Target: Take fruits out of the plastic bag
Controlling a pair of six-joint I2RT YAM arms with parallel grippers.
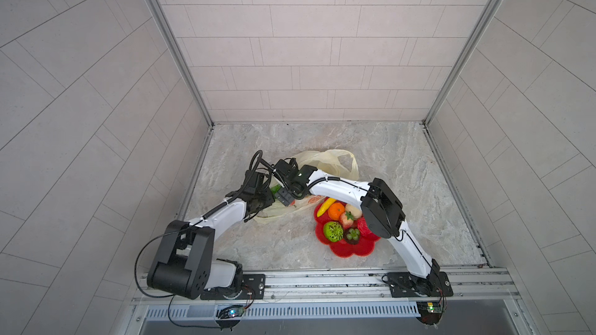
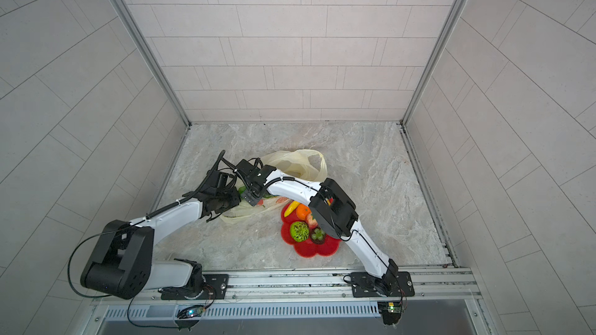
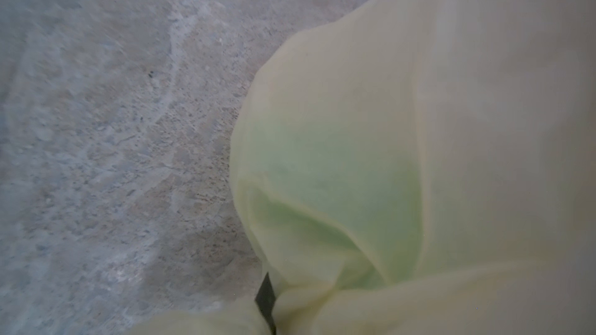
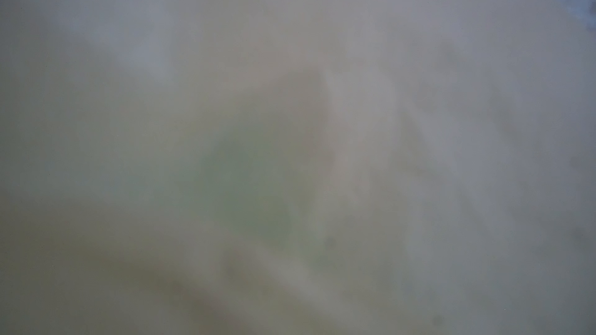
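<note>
A pale yellow plastic bag (image 1: 335, 161) lies at the middle of the table, with green and reddish contents showing near my grippers. My left gripper (image 1: 264, 198) is at the bag's left end; in the left wrist view the bag (image 3: 434, 118) fills the right side and hides all but one dark fingertip (image 3: 265, 294). My right gripper (image 1: 285, 192) is over the bag, beside the left one; its wrist view shows mostly blurred bag film (image 4: 310, 149). Neither finger can be made out.
A red flower-shaped plate (image 1: 341, 249) holding several fruits and vegetables stands at the front right, below the right arm. Bare marble table (image 1: 434, 180) lies at the right and along the back. Walls enclose three sides.
</note>
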